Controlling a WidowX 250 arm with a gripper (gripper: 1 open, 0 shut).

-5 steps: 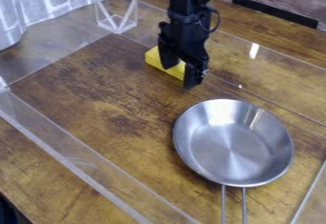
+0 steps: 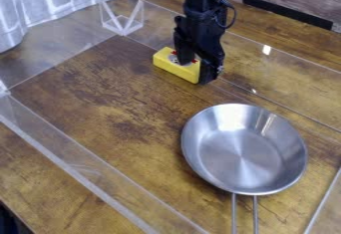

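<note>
A yellow block lies on the wooden table toward the back centre. My black gripper is lowered over its right part, with its fingers around or just beside that end; the arm hides some of the block, and whether the fingers touch it is unclear. A silver pan with its handle pointing to the front sits at the front right.
A clear plastic object stands at the back left. Clear plastic edges run along the table's sides. The wooden surface at left and centre is bare.
The gripper has shifted slightly back, away from the pan, over the yellow block. The pan has not moved.
</note>
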